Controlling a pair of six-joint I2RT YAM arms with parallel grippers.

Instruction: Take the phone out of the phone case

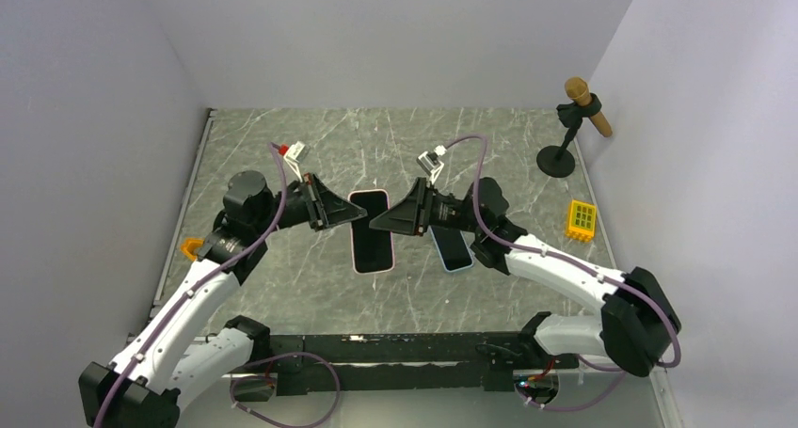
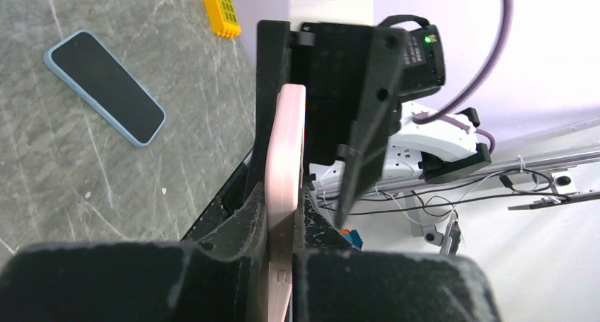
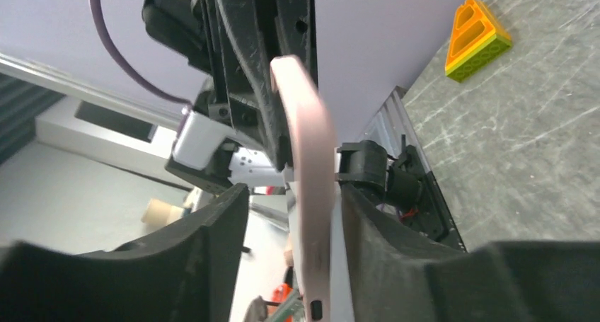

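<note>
A black phone in a pink case [image 1: 373, 245] is held up between both arms, edge-on in both wrist views, where the case [image 2: 283, 138] [image 3: 315, 166] shows as a pink strip. My left gripper [image 1: 356, 214] is shut on it. My right gripper [image 1: 381, 223] is at the phone from the other side, part open; in the right wrist view its blurred fingers stand either side of the pink case, and whether they touch it is unclear.
A blue-cased phone [image 1: 452, 249] lies on the table to the right. A yellow block [image 1: 582, 219], a microphone stand [image 1: 556, 161] and an orange-yellow piece [image 3: 474, 39] are at the sides. The back of the table is clear.
</note>
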